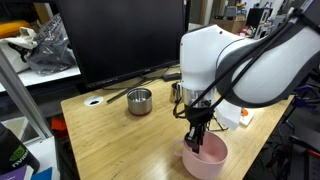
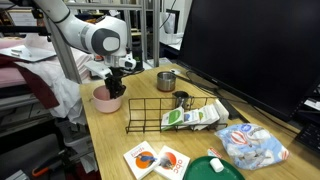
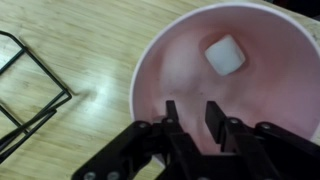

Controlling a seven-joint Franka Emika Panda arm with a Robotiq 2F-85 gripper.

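Observation:
A pink bowl point(image 3: 160, 60) fills most of the wrist view, with a small white block point(image 3: 225, 55) on its floor near the far wall. My gripper hangs over the bowl, its two dark fingers apart and clear of the block; nothing shows between them. In exterior view 1 the bowl point(image 1: 208, 163) stands near the front edge of the table, under the gripper point(image 1: 191, 143). Exterior view 2 shows the same bowl point(image 2: 105, 104) at the left, where the arm partly covers it; the block is hidden there.
A black wire rack point(image 2: 150, 112) stands beside the bowl, with a dark cup point(image 2: 181, 99) and packets around it. Behind is a metal pot point(image 2: 167, 80). A green plate point(image 2: 195, 172) and patterned cards lie farther along. Bare wood lies left of the bowl in exterior view 1.

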